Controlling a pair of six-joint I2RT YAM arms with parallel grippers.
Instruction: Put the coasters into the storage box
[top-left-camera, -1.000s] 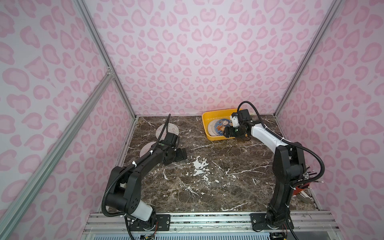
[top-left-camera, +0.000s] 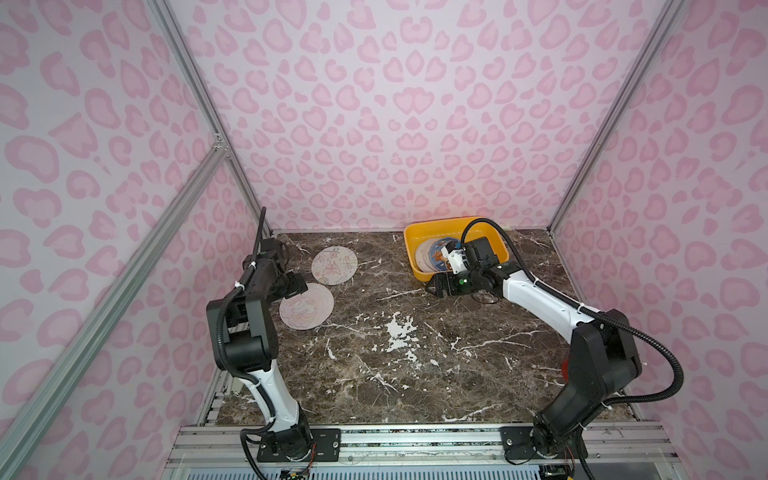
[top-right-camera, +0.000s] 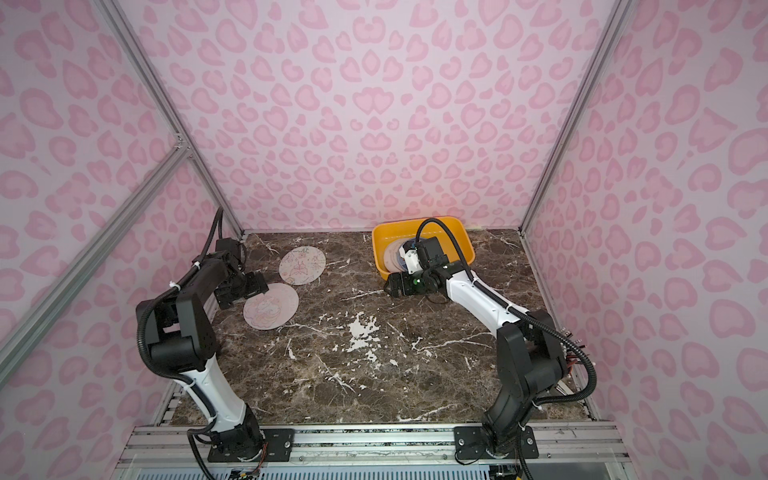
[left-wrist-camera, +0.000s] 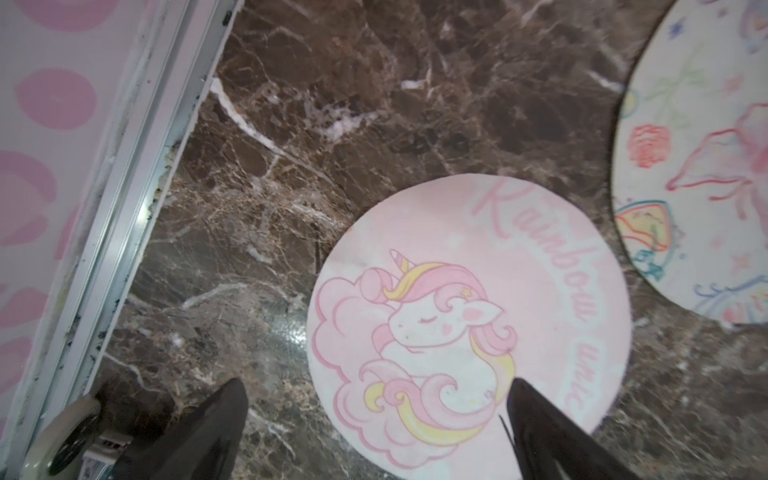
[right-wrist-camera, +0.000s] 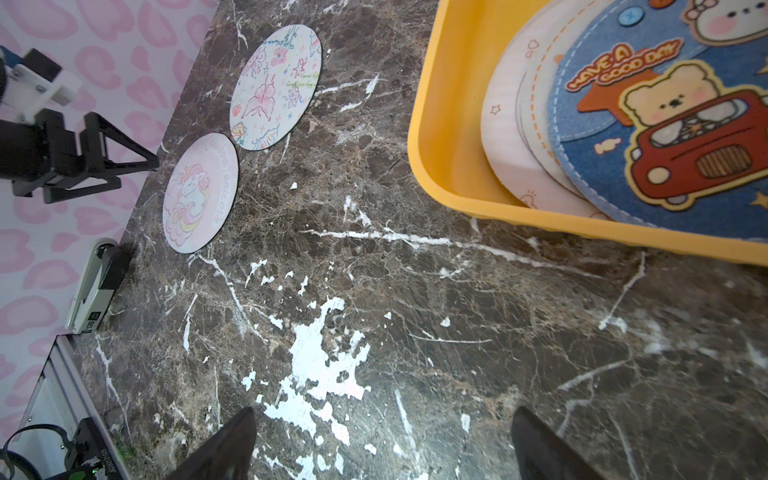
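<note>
Two round coasters lie on the marble table at left: a pink unicorn one (left-wrist-camera: 472, 320) and a white doodle-patterned one (left-wrist-camera: 696, 184) behind it. My left gripper (top-left-camera: 284, 286) hangs over the left side by the unicorn coaster, open and empty. The yellow storage box (right-wrist-camera: 436, 160) at back right holds several stacked coasters, a blue bear one (right-wrist-camera: 608, 176) on top. My right gripper (top-left-camera: 444, 284) is open and empty, just in front of the box.
The middle and front of the table (top-left-camera: 416, 376) are clear. A metal rail and pink wall edge the left side. A red object is mostly hidden behind the right arm at right.
My left gripper has moved leftward and back toward the table's left edge. My right gripper has moved left and forward, away from over the box.
</note>
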